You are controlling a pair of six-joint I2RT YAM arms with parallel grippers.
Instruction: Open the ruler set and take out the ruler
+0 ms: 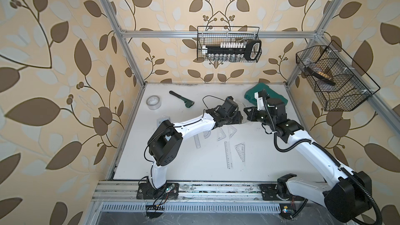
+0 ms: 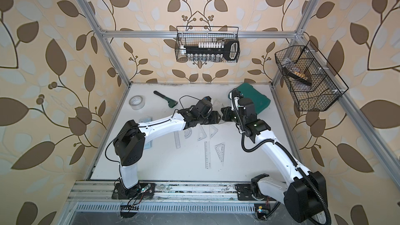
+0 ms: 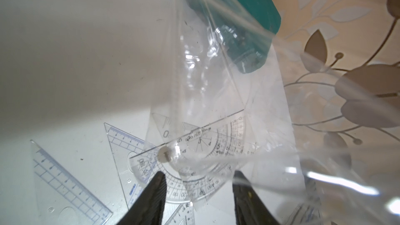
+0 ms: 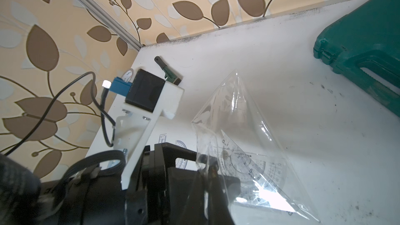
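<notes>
Clear rulers (image 1: 228,155), set squares (image 1: 240,152) and a protractor (image 2: 188,132) lie on the white table. A clear plastic bag (image 4: 233,112) hangs between my left gripper and my right gripper. In the left wrist view, my left gripper stands part open, its fingers apart below the bag's film, with clear protractor and set square shapes seen beyond. My right gripper, seen at the bag's edge in the right wrist view, looks shut on the thin film, partly hidden by glare and folds.
A green case (image 2: 256,98) lies at the back right, a green-black tool (image 1: 181,99) and a tape roll (image 1: 153,102) at the back left. Wire baskets (image 1: 337,81) hang on the frame. The front of the table has bare patches around the loose pieces.
</notes>
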